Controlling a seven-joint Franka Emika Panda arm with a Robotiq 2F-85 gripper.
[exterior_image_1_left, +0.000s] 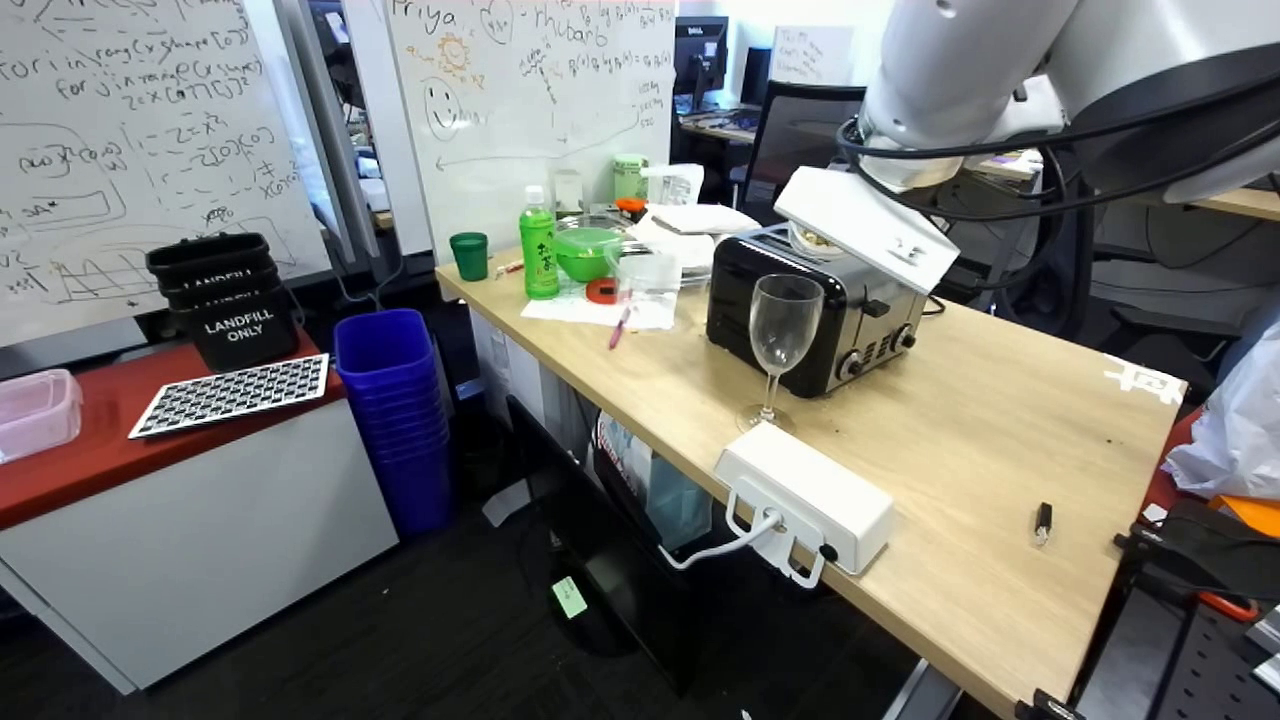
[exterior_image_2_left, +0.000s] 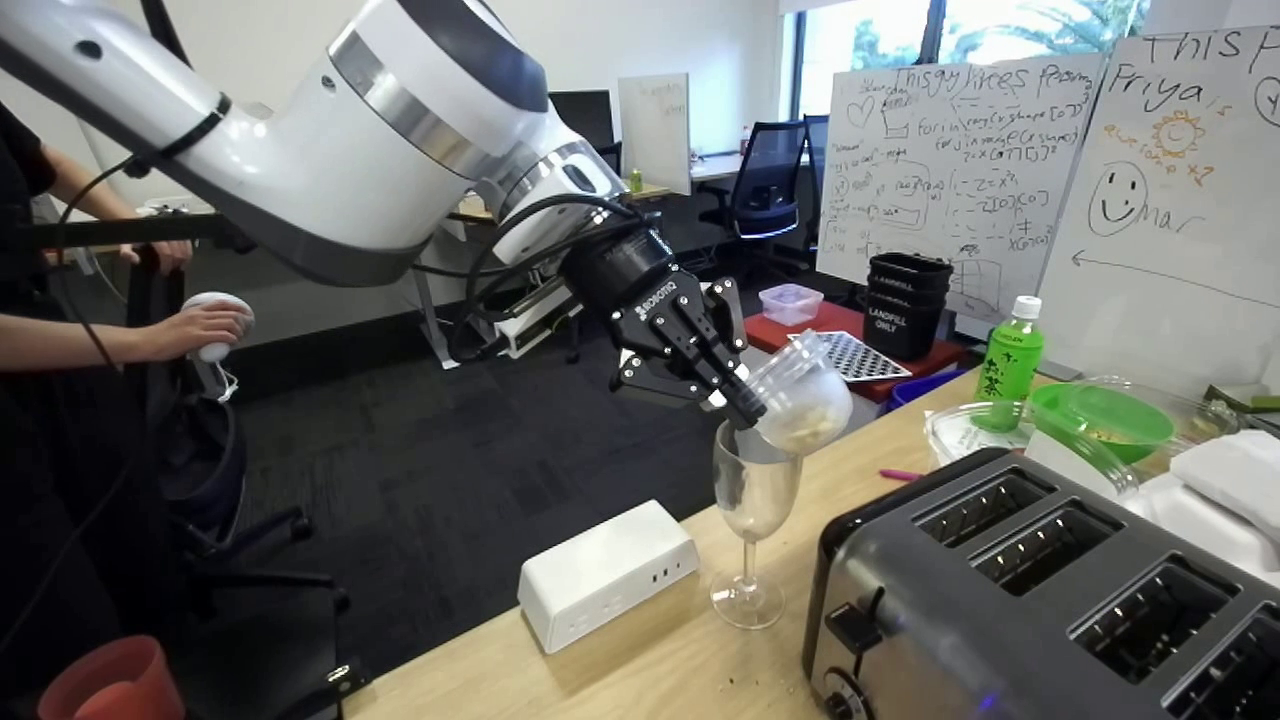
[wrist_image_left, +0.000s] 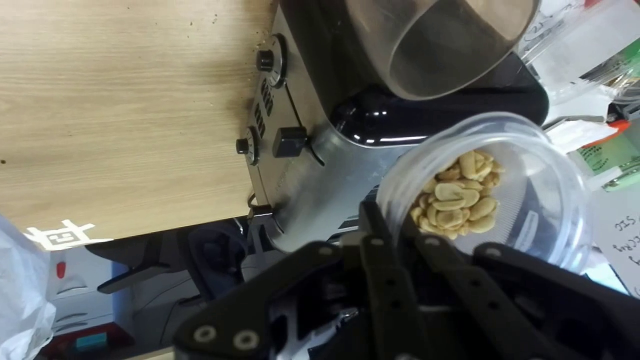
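A clear plastic cup (exterior_image_2_left: 816, 406) with peanuts (wrist_image_left: 459, 201) inside is held by its rim in my gripper (exterior_image_2_left: 746, 402), which is shut on it. The cup is tilted and its peanuts lie to one side. In exterior view 2 the cup appears just above and beside the mouth of an empty-looking wine glass (exterior_image_2_left: 753, 486); whether they touch I cannot tell. The glass (exterior_image_1_left: 786, 324) stands upright on the table between the toaster (exterior_image_1_left: 840, 312) and a white power box (exterior_image_1_left: 810, 492). A white panel on my arm mostly hides the cup in exterior view 1.
The black and silver toaster (exterior_image_2_left: 1020, 576) sits close to the glass. Behind it are a green bottle (exterior_image_1_left: 540, 246), a green bowl (exterior_image_1_left: 588, 250) and food containers. The table's right side is mostly clear, with a small black object (exterior_image_1_left: 1042, 522) there.
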